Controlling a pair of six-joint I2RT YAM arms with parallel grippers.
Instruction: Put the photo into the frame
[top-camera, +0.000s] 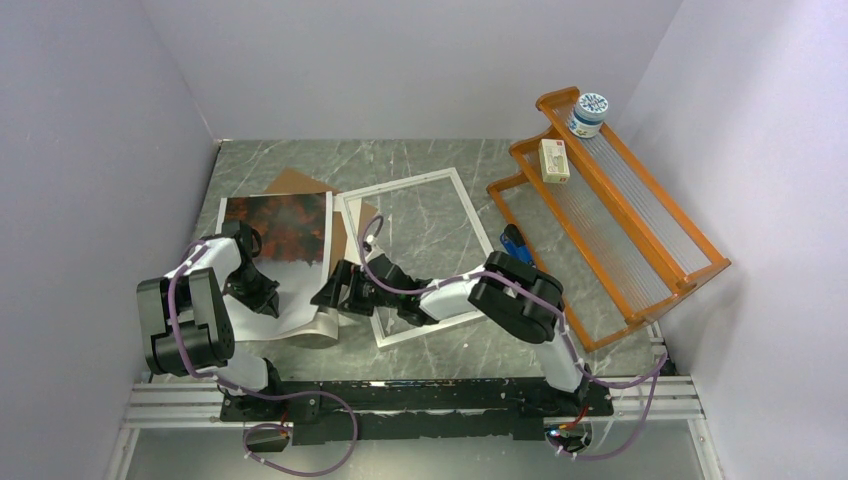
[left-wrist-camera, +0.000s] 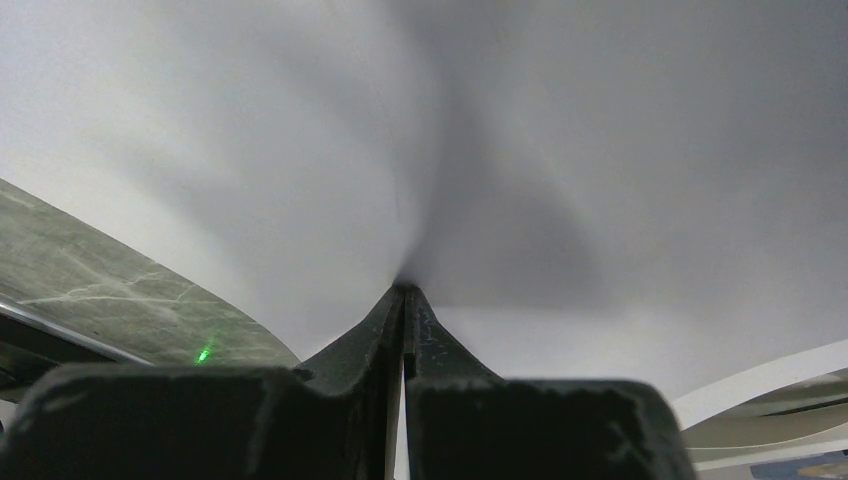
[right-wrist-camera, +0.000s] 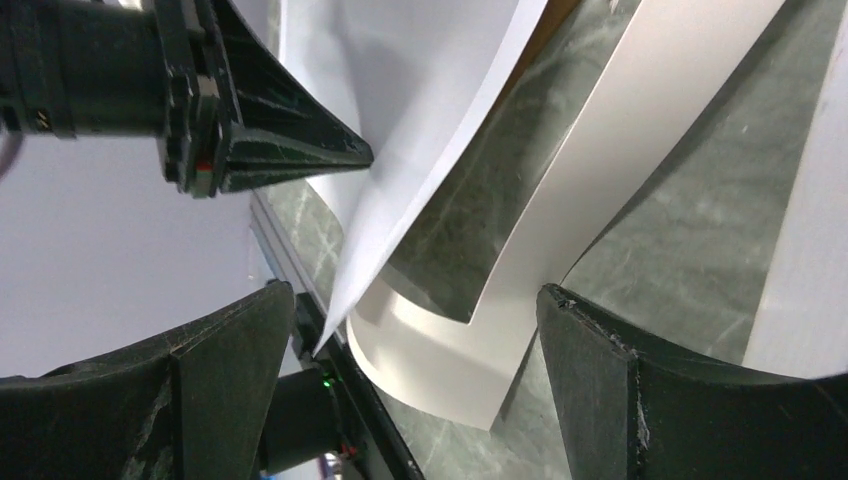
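The photo (top-camera: 275, 225), dark red with a white lower part, lies on the left over a pale curled sheet (top-camera: 315, 334) and brown cardboard (top-camera: 300, 181). My left gripper is shut, its tips pressed to the photo's white part; whether paper is between them is hidden. My right gripper stands open at the photo's curling right edge, with the edge and a pale strip (right-wrist-camera: 590, 180) between its fingers. The white frame (top-camera: 405, 183) lies in the middle, right of the photo, partly under the right arm.
A wooden shelf rack (top-camera: 625, 225) with a jar (top-camera: 587, 115) and a small box (top-camera: 553, 160) stands at the right. A blue tool (top-camera: 516, 243) lies beside it. Bare marble table (top-camera: 400, 152) shows along the back.
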